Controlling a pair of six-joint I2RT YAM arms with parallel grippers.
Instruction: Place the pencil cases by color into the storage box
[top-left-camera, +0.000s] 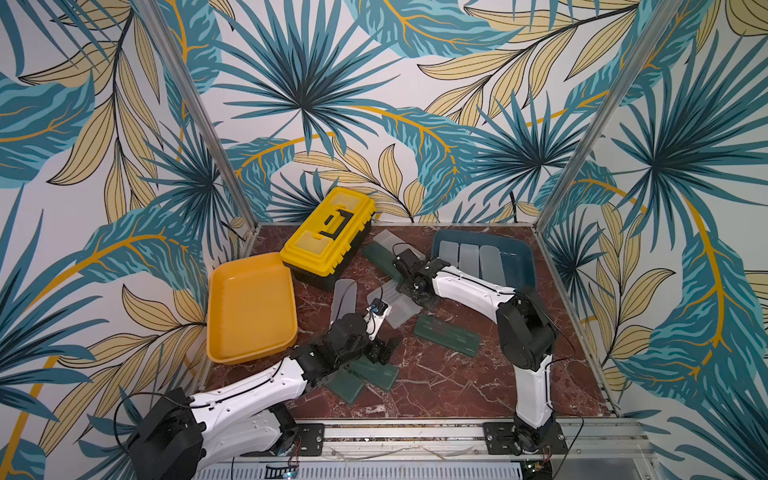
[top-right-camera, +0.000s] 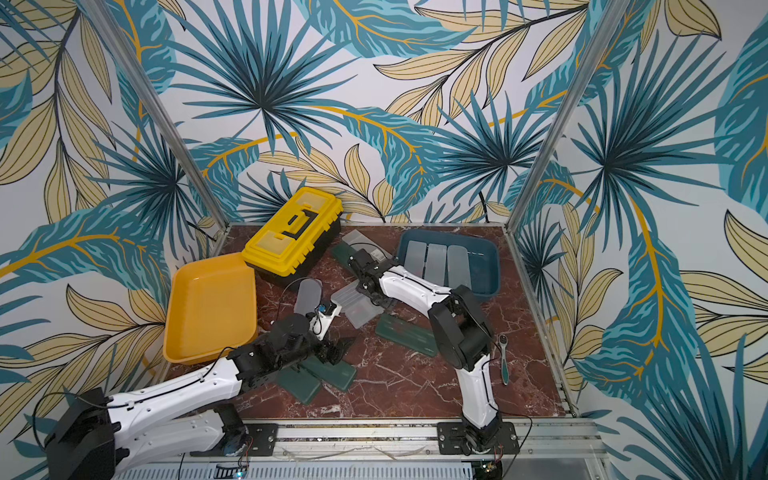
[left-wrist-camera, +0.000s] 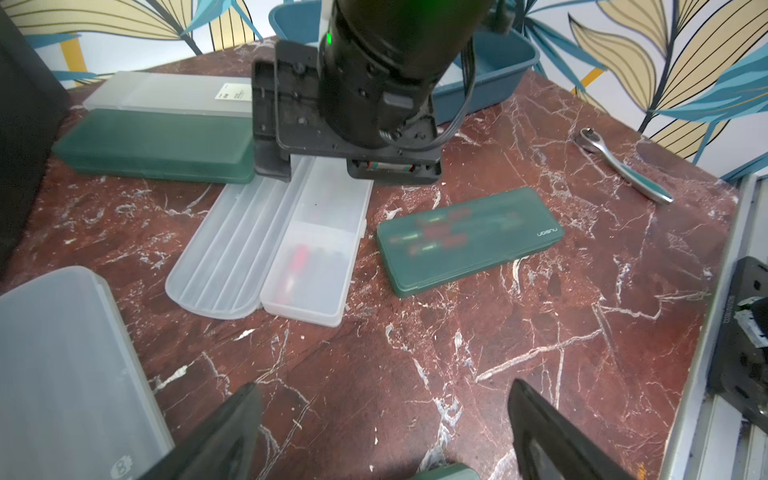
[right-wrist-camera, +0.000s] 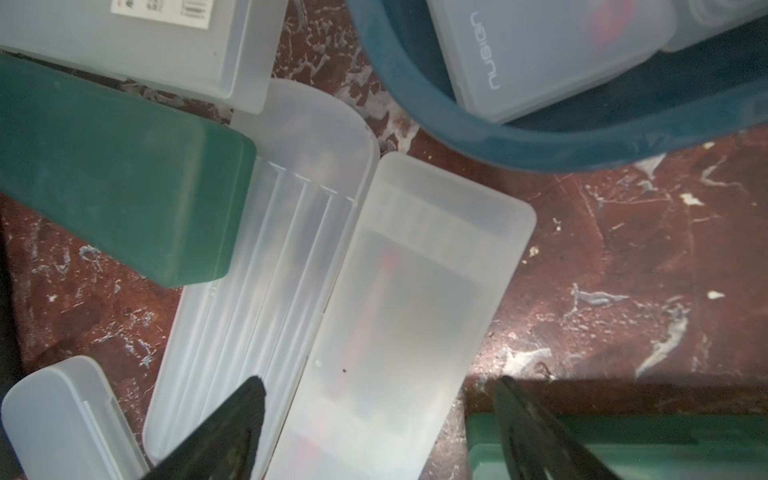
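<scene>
My left gripper is open and empty, above bare marble near two green pencil cases at the front. My right gripper stands with its fingers apart over a clear pencil case, and a separate ribbed clear case lies beside it; nothing is gripped. One green case overlaps that ribbed case, with a labelled clear case behind it. Another green case lies alone at centre right. A further clear case is left of centre. Several clear cases lie in the blue box.
The empty yellow-orange tray stands at the left. A yellow-lidded toolbox sits at the back left, close to the cases. A small spoon-like tool lies at the right; marble around it is clear.
</scene>
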